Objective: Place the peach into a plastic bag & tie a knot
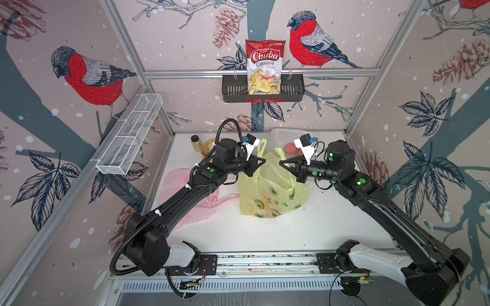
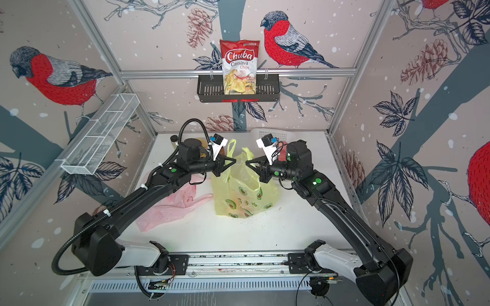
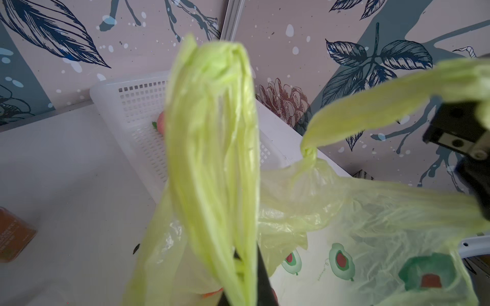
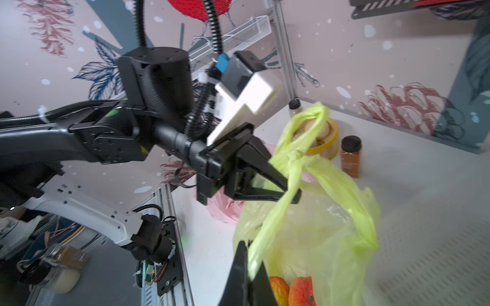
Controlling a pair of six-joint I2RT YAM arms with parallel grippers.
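A yellow-green plastic bag with avocado prints (image 1: 273, 201) stands mid-table, both handles drawn up. My left gripper (image 1: 259, 162) is shut on one handle (image 3: 211, 127), which rises tall in the left wrist view. My right gripper (image 1: 285, 164) is shut on the other handle (image 4: 268, 229), a short way from the left one. Reddish fruit (image 4: 301, 291) shows at the bottom of the bag in the right wrist view. A peach (image 1: 290, 148) lies in the white perforated basket (image 1: 278, 133) behind the bag.
A pink bag (image 1: 173, 199) lies at the left. A spice jar (image 4: 350, 160) and a round yellow container (image 4: 326, 145) stand at the back. A chips bag (image 1: 264, 63) sits on a wall shelf. The front of the table is clear.
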